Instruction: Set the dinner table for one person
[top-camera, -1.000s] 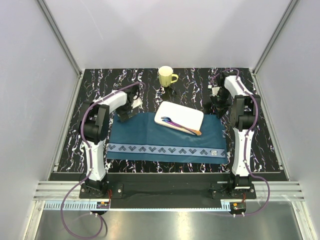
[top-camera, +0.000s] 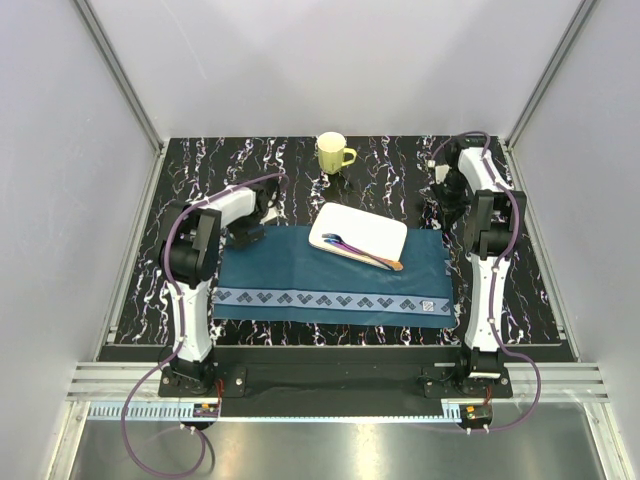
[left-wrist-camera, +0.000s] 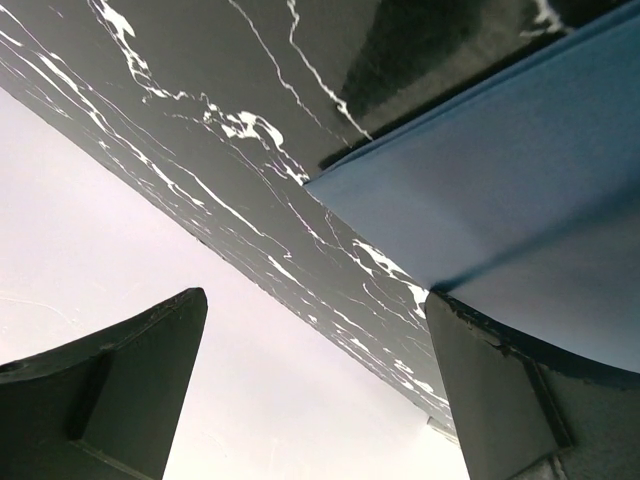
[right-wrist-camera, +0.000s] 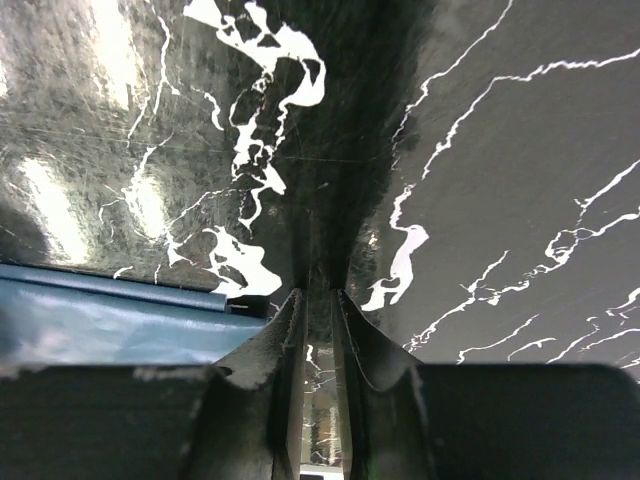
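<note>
A dark teal placemat (top-camera: 300, 265) with a patterned band lies flat on the table. On its upper part sits a white rectangular tray (top-camera: 350, 215), tilted slightly, carrying several coloured utensils (top-camera: 362, 252) laid together. A pale yellow mug (top-camera: 332, 153) stands upright behind the tray. Over the mat's upper left corner my left gripper is open, one finger close to the cloth, nothing held. My right gripper is just off the mat's upper right corner, its fingers nearly together; only a thin gap with the table behind shows between them.
The black marbled tabletop (top-camera: 400, 165) is bare on both sides of the mug. White walls (top-camera: 330, 60) close in the back and sides. The mat's lower half is clear.
My right gripper has shifted to the right and slightly back, away from the mat's corner. The left one has moved slightly to the left and toward the front. Mat, tray, utensils and mug look unchanged.
</note>
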